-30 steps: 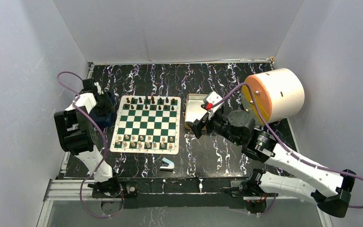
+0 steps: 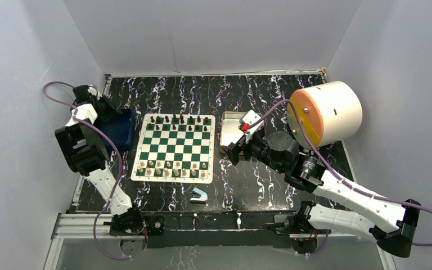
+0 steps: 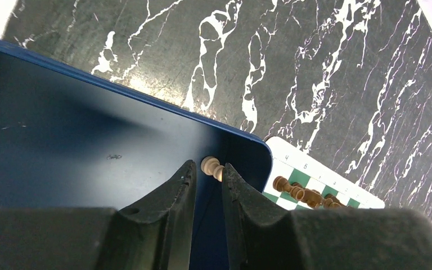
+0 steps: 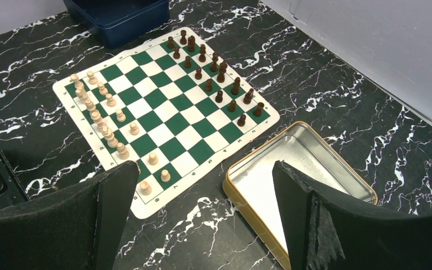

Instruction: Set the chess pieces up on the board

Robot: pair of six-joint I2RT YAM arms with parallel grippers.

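Over the blue bin (image 2: 125,132) at the left, my left gripper points down, its fingers parted. A light chess piece (image 3: 209,165) lies inside the bin near its corner and shows between the fingertips; whether they touch it I cannot tell. Two rows of dark pieces (image 4: 208,84) stand along the far side of the green-and-white board (image 2: 174,145). Light pieces (image 4: 120,115) form two rows on the near side, and their front row has one empty square right of the middle. To the board's right hangs my right gripper, wide open and empty.
A gold-rimmed tray (image 4: 301,160), bare where visible, stands right of the board. A small blue-and-white object (image 2: 199,195) lies near the front table edge. At the back right is a large cream drum (image 2: 332,112). The bin walls rise close round my left fingers.
My left arm has swung left and slightly back over the bin, uncovering more of the bin's right part. The right arm has barely shifted. The pieces on the board look unchanged.
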